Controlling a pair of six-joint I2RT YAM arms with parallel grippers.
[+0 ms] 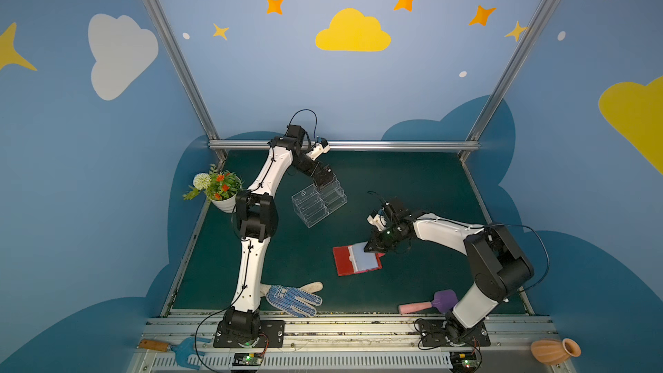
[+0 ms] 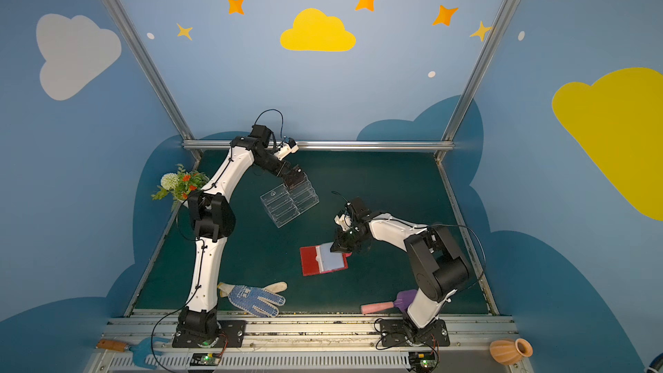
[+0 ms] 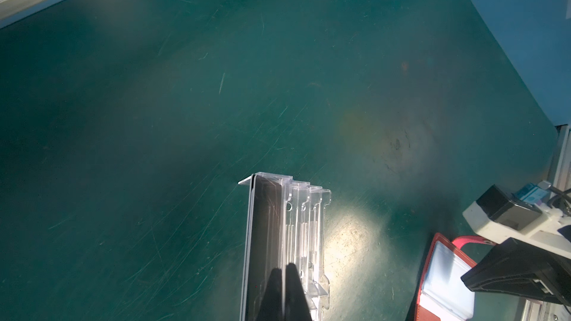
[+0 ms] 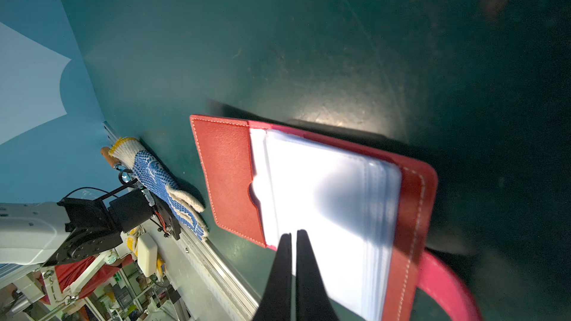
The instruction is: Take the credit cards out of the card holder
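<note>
In the top left view a clear acrylic rack [image 1: 317,203] stands mid-table, a dark card [image 3: 264,214] in its back slot. My left gripper is over that back end, shut; whether anything thin is between its fingers I cannot tell. The red card holder [image 4: 223,172] lies open on the table, with translucent sleeves [image 4: 324,202] and a pink strap [image 4: 446,285]. My right gripper is shut just over the sleeves, nothing visible between its fingers.
A potted plant [image 1: 222,190] stands at the left edge. A work glove [image 1: 293,300] and a pink-handled shovel [image 1: 445,300] lie along the front edge. The back right of the table is clear.
</note>
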